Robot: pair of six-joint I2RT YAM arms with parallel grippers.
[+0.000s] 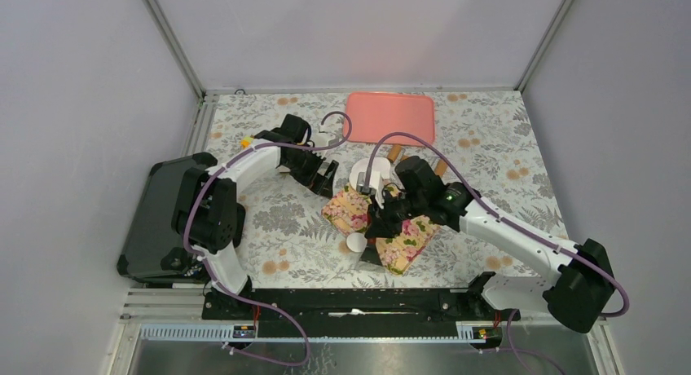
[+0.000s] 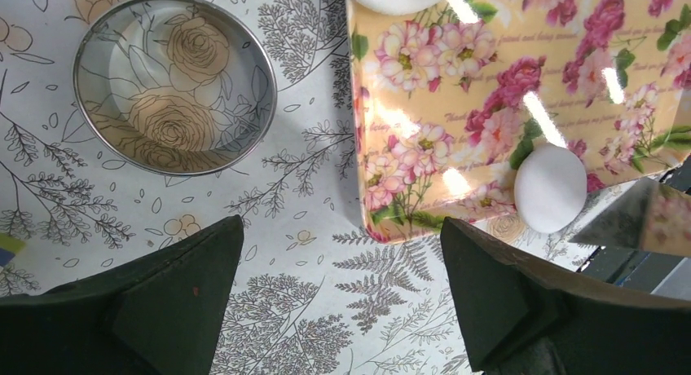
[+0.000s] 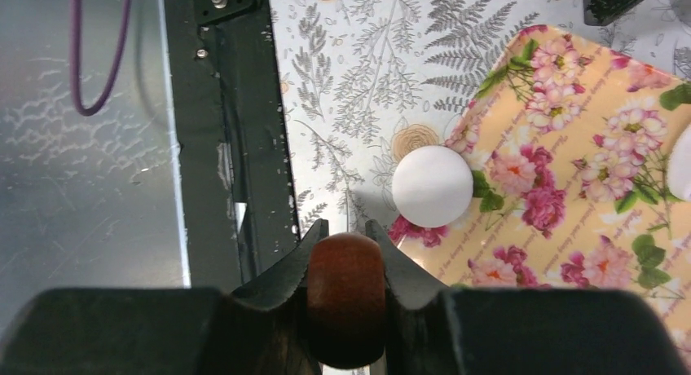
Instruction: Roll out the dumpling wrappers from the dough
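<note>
A cutting board with a floral print (image 2: 489, 81) lies mid-table. Midway along its front-left edge a small white dough disc (image 3: 432, 186) overhangs; a larger white dough piece (image 1: 358, 171) rests at the far-left side. My right gripper is shut on the reddish-brown handle (image 3: 346, 297) of a scraper. Its grey blade (image 2: 619, 218) shows beside the small disc; whether they touch I cannot tell. My left gripper stands open left of the board, its fingers (image 2: 155, 289) apart with nothing between them.
A shiny metal ring stands at the back left of the board. At the back is a pink tray (image 1: 389, 118), with wooden pieces (image 1: 441, 166) in front of it. A yellow object (image 1: 246, 142) sits at the left. The front-left table is free.
</note>
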